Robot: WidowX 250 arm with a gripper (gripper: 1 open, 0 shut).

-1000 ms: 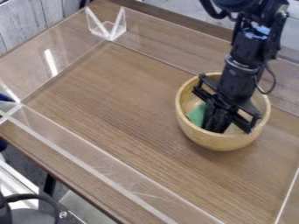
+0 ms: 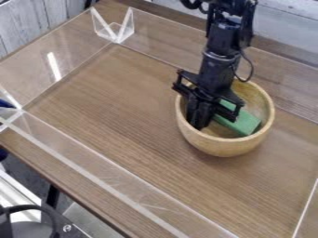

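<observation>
A tan bowl [image 2: 230, 144] sits right of centre on the wooden table, with a green object [image 2: 244, 123] inside it, toward its right. My black gripper [image 2: 196, 119] reaches down from the top into the left part of the bowl, left of the green object. Its fingertips are dark and partly hidden, and it looks shut, with nothing clear between its fingers.
The wooden table [image 2: 99, 130] is mostly clear to the left and front. A clear V-shaped plastic piece [image 2: 113, 28] stands at the back left, near a wall edge. Black hardware shows at the bottom left corner.
Over the last second the gripper and bowl have moved left, and the green object now shows on the bowl's right side. Since about a second ago they have shifted left.
</observation>
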